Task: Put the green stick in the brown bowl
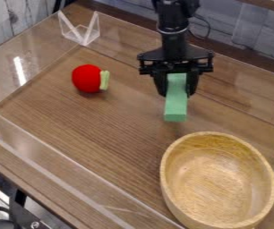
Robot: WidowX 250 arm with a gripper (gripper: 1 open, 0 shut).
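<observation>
A light green stick (175, 100) stands out below my gripper (175, 84), which is shut on its upper end. Its lower end points toward the camera; whether it touches the table cannot be told. The large tan-brown bowl (175, 179) stands at the lower right, apart from the stick and nearer the camera. It looks empty inside. The black arm reaches in from the top and hides part of the table behind the gripper.
A red ball-like object (87, 79) with a pale green piece at its side lies to the left. A clear V-shaped plastic piece (80, 29) is at the upper left. Bare wooden table (80, 143) spreads left of the bowl.
</observation>
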